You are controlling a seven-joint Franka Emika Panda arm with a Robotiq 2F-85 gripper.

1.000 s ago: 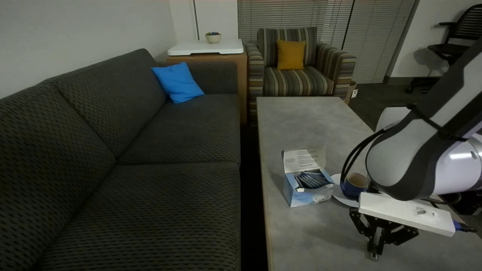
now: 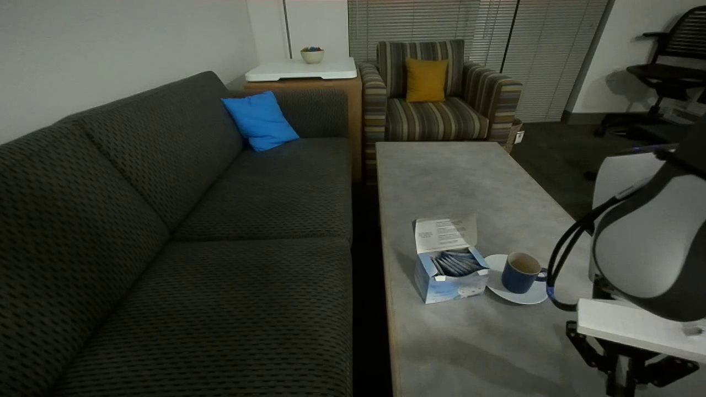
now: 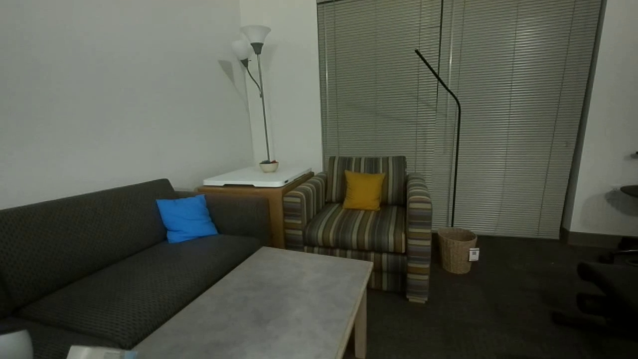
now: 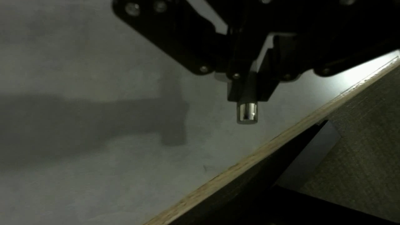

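Between the fingertips of my gripper, a small shiny silver cylinder (image 4: 247, 113) is held, its lower end sticking out below them. The rest of it is hidden by the dark fingers. In the wrist view it hangs above the grey table (image 4: 93, 67), near the table's wooden edge. Exterior view 1 shows the gripper at the lower right, its tips cut off by the frame. A dark blue cup (image 2: 519, 278) stands upright on a white saucer (image 2: 523, 299), farther along the table. Beside them is an open light-blue box (image 2: 456, 288) filled with packets.
Table space in front of the box and beyond it is clear. A dark sofa (image 2: 284, 278) runs along the left side, and a striped armchair (image 2: 433, 122) stands past the far end. Carpet (image 4: 356, 150) lies beyond the table edge.
The arm and gripper have moved to the right in exterior view 1, away from the cup, which now shows more fully. The cup, saucer and box have stayed put.
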